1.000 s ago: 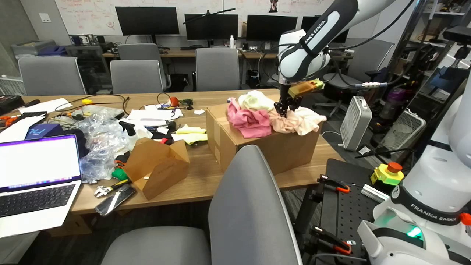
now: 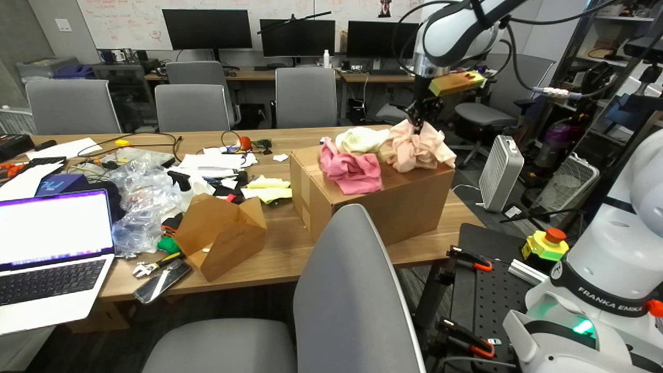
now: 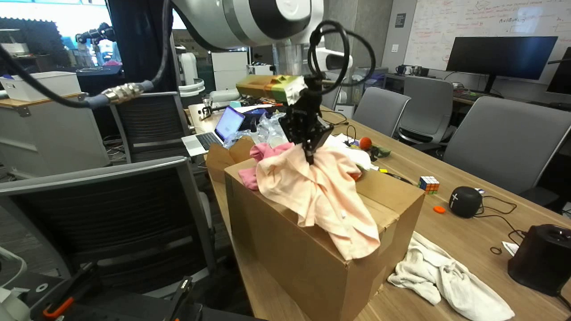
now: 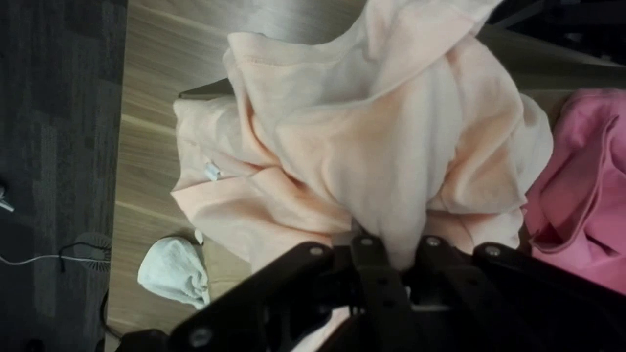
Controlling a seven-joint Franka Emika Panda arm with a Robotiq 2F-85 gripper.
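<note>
My gripper is shut on a fold of a peach cloth [image 4: 375,135], which bunches up between the black fingers. In the second exterior view the peach cloth [image 3: 316,187] rises to the gripper [image 3: 309,155], while its lower part drapes over the top and near corner of a large cardboard box [image 3: 289,240]. Beside it on the box lies a pink cloth [image 2: 351,168], with a pale yellow cloth [image 2: 360,140] just behind. The first exterior view shows the gripper [image 2: 417,127] above the box's right end.
A white cloth [image 3: 449,278] lies on the table beside the box. A grey chair [image 2: 354,280] stands close in front. An open smaller box [image 2: 220,233], a laptop [image 2: 53,248] and clutter fill the table's left side.
The gripper has moved up and to the right in the first exterior view. Part of the peach cloth has risen with it into a taller heap; the pink cloth stays put.
</note>
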